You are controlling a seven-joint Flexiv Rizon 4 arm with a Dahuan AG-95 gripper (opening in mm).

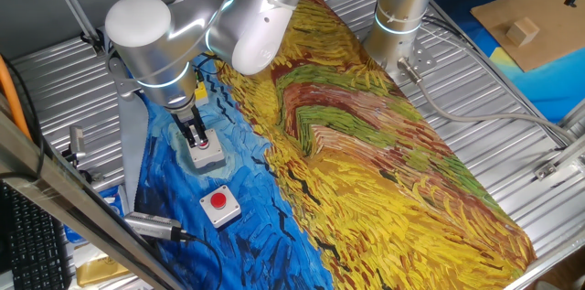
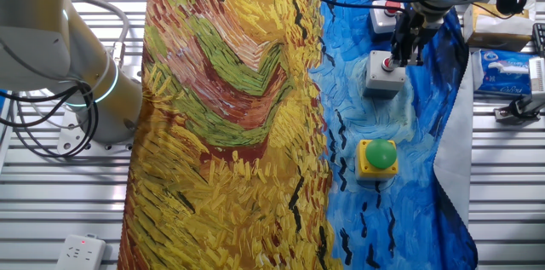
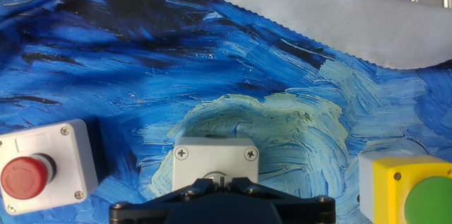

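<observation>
A grey-white box with a small red button (image 1: 204, 144) stands on the blue part of the painted cloth. My gripper (image 1: 198, 142) points down over this box, its fingertips at the button. In the wrist view the two fingers of the gripper meet closely above the box (image 3: 198, 155), so the fingers look shut. They hide most of the button there; whether they touch or press it I cannot tell. From the other side, the box (image 2: 385, 81) shows its red button just beside the dark fingers.
A white box with a red mushroom button (image 3: 25, 177) sits to one side, and a yellow box with a green button (image 2: 377, 155) to the other. A cabled device (image 1: 154, 226) lies near the cloth's edge. The base of my own arm (image 1: 399, 20) stands across the table. The yellow cloth area is clear.
</observation>
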